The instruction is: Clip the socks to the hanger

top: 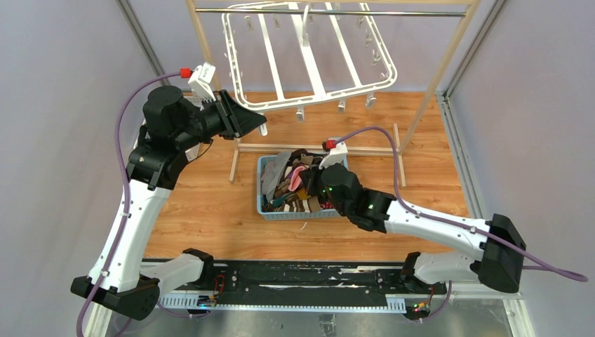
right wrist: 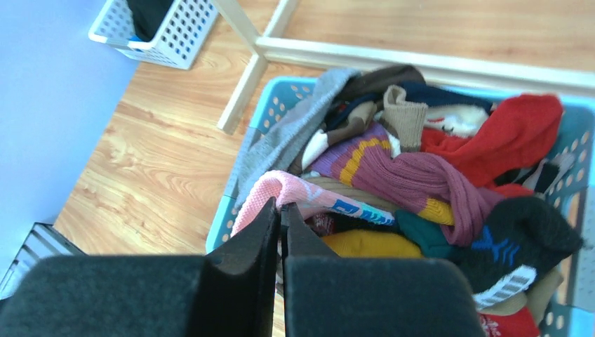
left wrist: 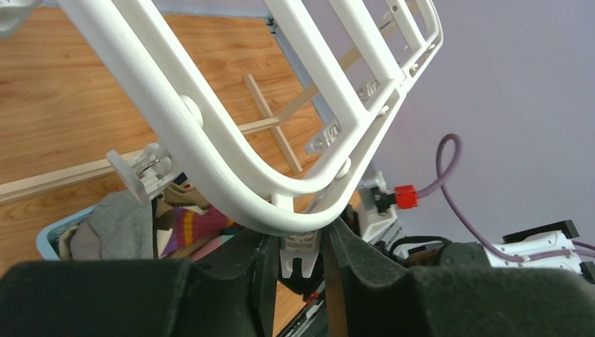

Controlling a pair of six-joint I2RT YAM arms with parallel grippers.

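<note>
A white hanger frame (top: 319,96) hangs from the rod, with clips around its rim. At its near left corner, my left gripper is shut on a clip (left wrist: 299,254), gripping it from both sides; no sock shows in that clip. Below, a blue basket (top: 288,215) holds a pile of mixed socks. Over the left part of this pile, my right gripper is shut on a pink sock (right wrist: 263,189). The sock is pinched at the fingertips and drapes to both sides; its blue-lettered part points right, over the other socks.
A wooden stand bar (right wrist: 421,63) runs just behind the basket. Further left stands a white basket (right wrist: 179,35) with something dark inside. Another hanger clip (left wrist: 147,172) hangs beside the gripped one. Bare wooden floor (top: 203,225) surrounds the blue basket.
</note>
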